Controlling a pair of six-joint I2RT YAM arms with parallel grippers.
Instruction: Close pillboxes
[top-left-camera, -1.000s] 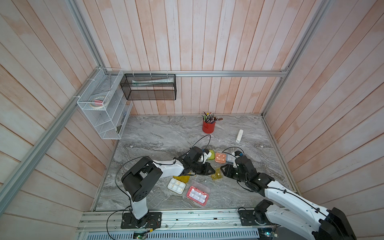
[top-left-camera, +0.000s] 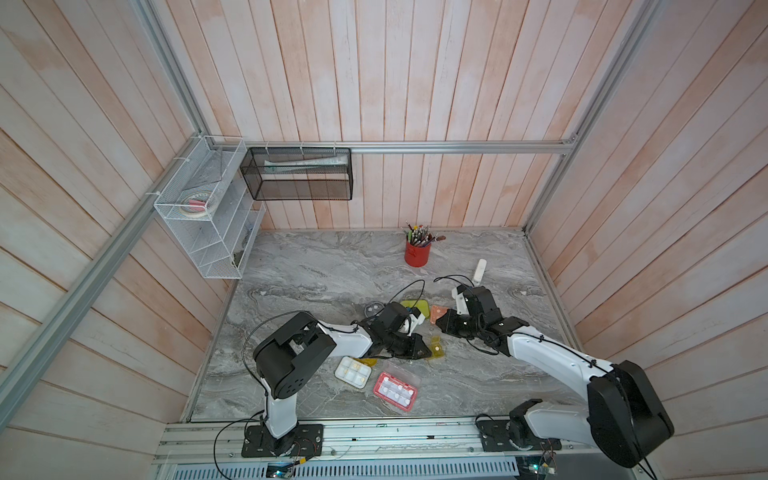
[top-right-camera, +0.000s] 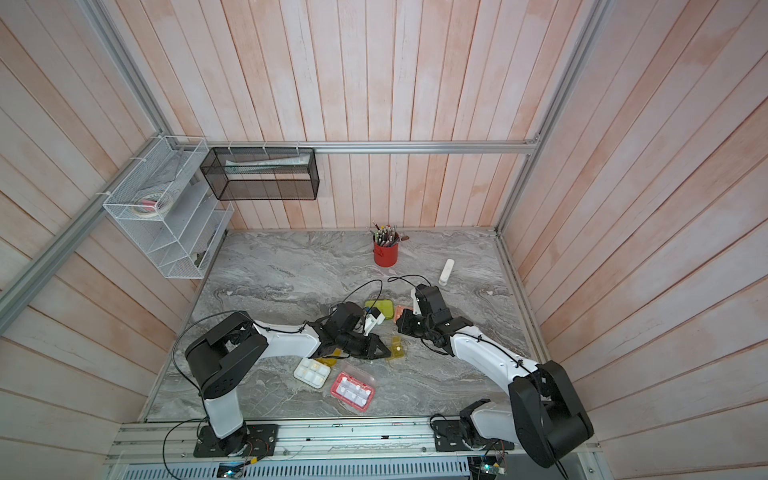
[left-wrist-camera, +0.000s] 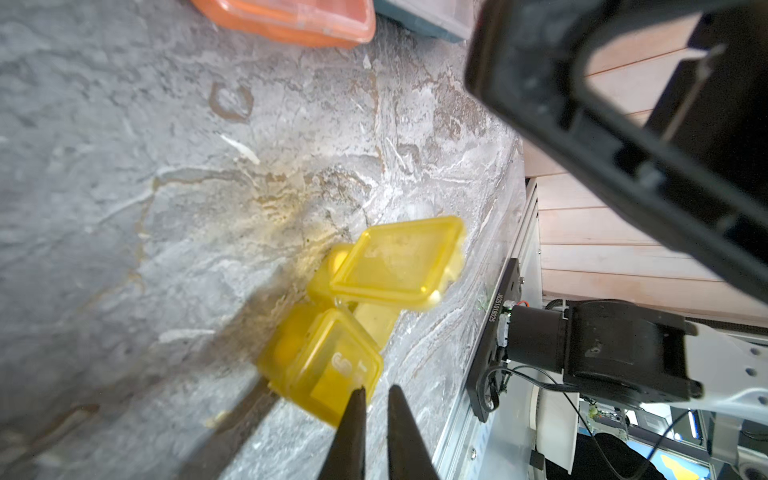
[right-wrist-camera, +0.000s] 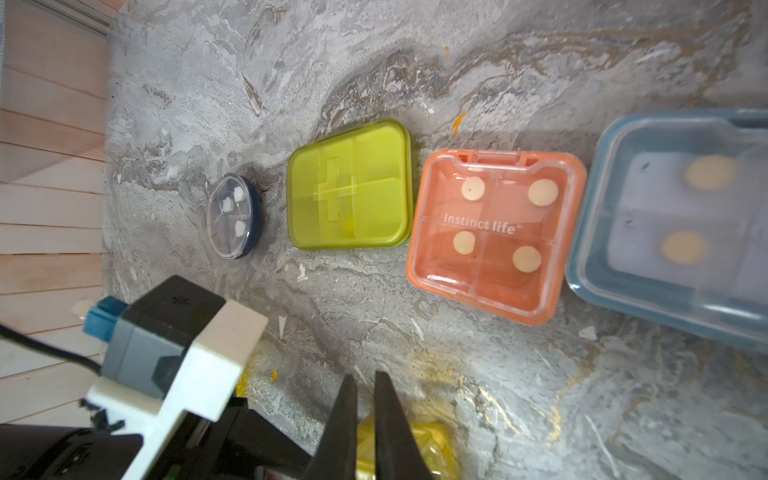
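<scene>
A translucent yellow pillbox (left-wrist-camera: 328, 320) lies on the counter with two raised lids (left-wrist-camera: 400, 264) and round yellow pills inside. My left gripper is at its near side, the dark fingertips close together by a lid's lower edge; whether anything is pinched is unclear. Over the counter, my right gripper has a narrow gap between its fingers, with part of the yellow box seen behind them. Green (right-wrist-camera: 349, 188), orange (right-wrist-camera: 496, 232) and blue (right-wrist-camera: 672, 232) pillboxes stand with lids down. In the top left view a red pillbox (top-left-camera: 396, 390) has its clear lid up.
A white pillbox (top-left-camera: 353, 372) sits in front of the left arm. The small round navy box (right-wrist-camera: 232, 216) lies left of the green one. Farther back are a red pen cup (top-left-camera: 417, 254) and a white stick (top-left-camera: 479, 270). The back left counter is free.
My right arm has swung left and back, now covering the blue box and part of the orange one. My left gripper has shifted slightly, staying beside the yellow pillbox.
</scene>
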